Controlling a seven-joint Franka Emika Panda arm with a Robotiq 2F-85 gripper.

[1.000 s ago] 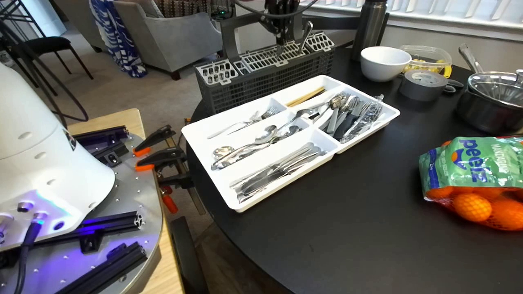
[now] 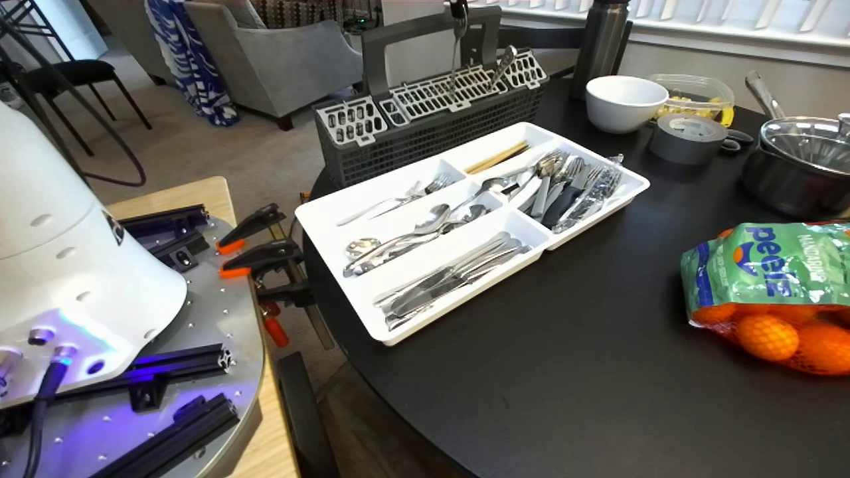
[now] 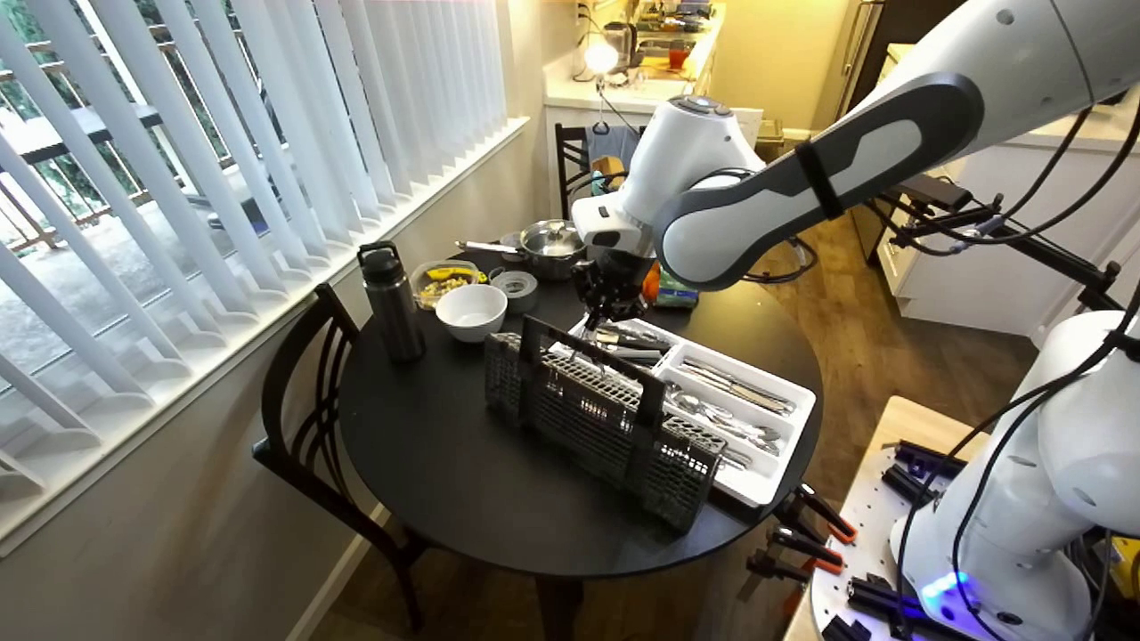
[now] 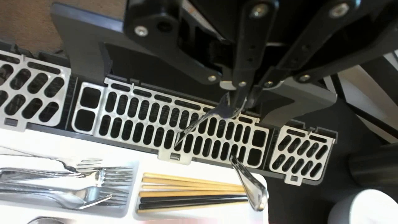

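Note:
In the wrist view, my gripper is shut on a thin silvery utensil (image 4: 201, 122), gripping it near its upper end. Its kind is hard to tell. Exterior view 1 shows this utensil (image 2: 455, 52) hanging upright beneath the gripper (image 2: 459, 9), its lower end close to the grid of the dark cutlery basket (image 2: 430, 131); whether it is clear of the slots cannot be told. A second utensil (image 4: 250, 185) stands tilted in the basket grid. In front of the basket, the white tray (image 2: 339, 208) holds forks (image 4: 84, 194), spoons (image 2: 422, 232), knives (image 2: 450, 279) and chopsticks (image 4: 186, 196).
The basket's tall handle (image 2: 372, 56) rises beside the gripper. A white bowl (image 2: 625, 103), grey tape roll (image 2: 686, 139), dark bottle (image 2: 597, 48) and pot (image 2: 797, 175) stand farther along the table. A bag of oranges (image 2: 769, 299) lies at the right; the table's front is clear.
My gripper has risen from just above the basket grid, and the utensil now hangs exposed below it. The basket has shifted slightly; the tray looks unchanged.

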